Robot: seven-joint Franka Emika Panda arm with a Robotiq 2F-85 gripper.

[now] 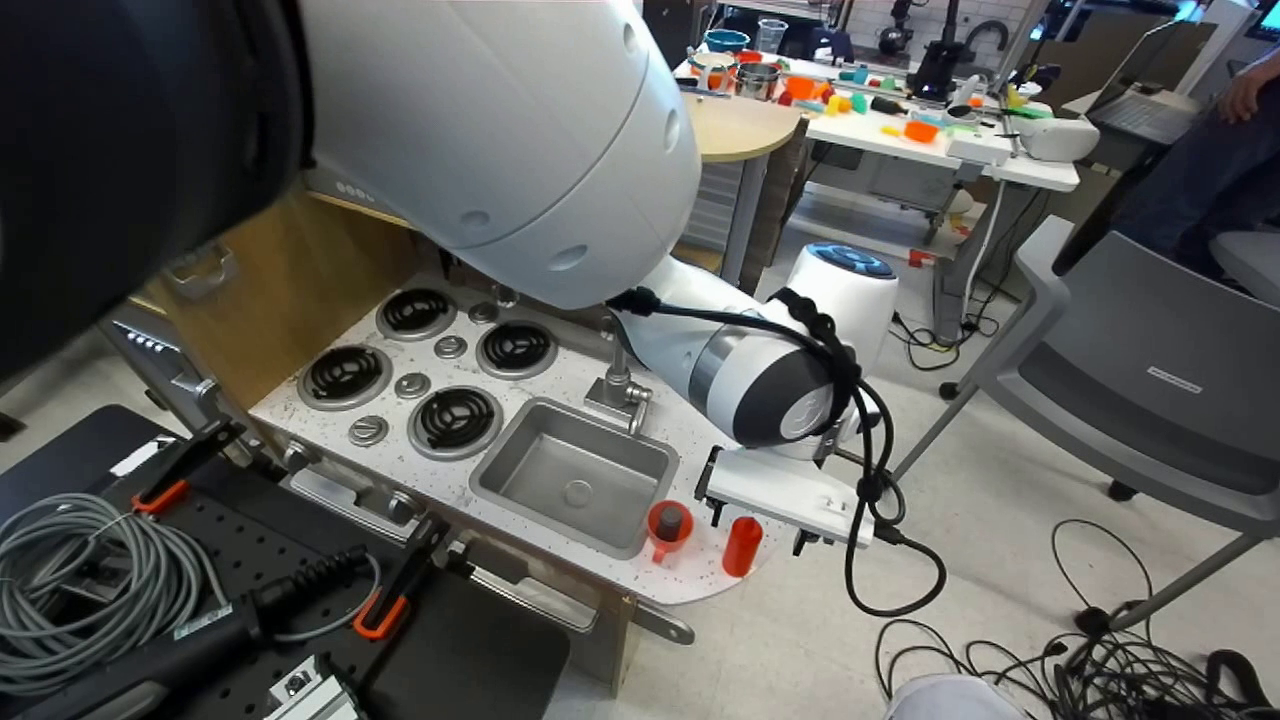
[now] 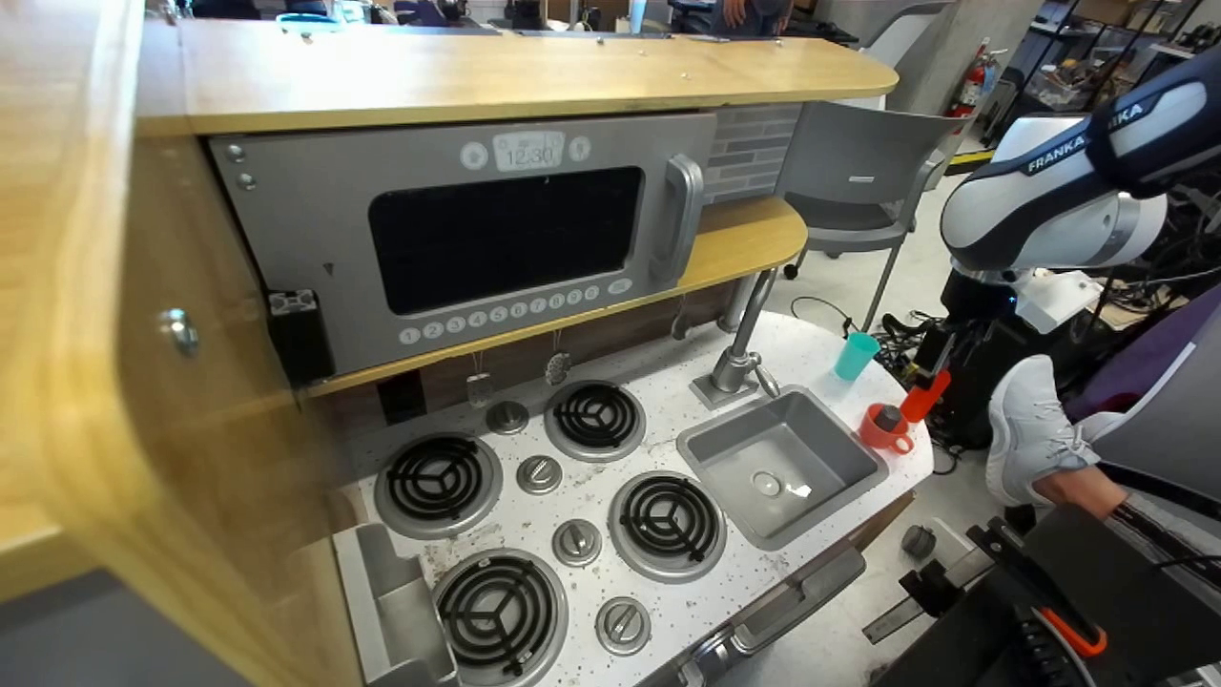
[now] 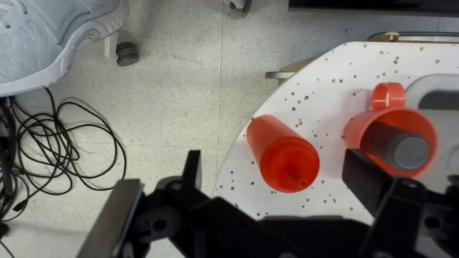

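Note:
A red bottle (image 3: 282,150) stands on the white speckled countertop by its rounded end. My open gripper is above it, and in the wrist view the bottle appears between the two spread fingers. In exterior view 1 the gripper (image 1: 759,526) is just over the bottle (image 1: 743,547). Beside the bottle, towards the sink, sits a red mug (image 3: 361,129) with a dark grey cylinder (image 3: 411,151) inside. A teal cup (image 2: 856,356) stands farther back on the counter, hidden by the arm in exterior view 1.
The empty grey sink (image 2: 784,464) lies past the mug, with a faucet (image 2: 738,355) at its back edge. Several burners (image 2: 667,527) fill the other half of the counter. Beyond the rounded counter edge is open floor with loose cables (image 3: 64,146).

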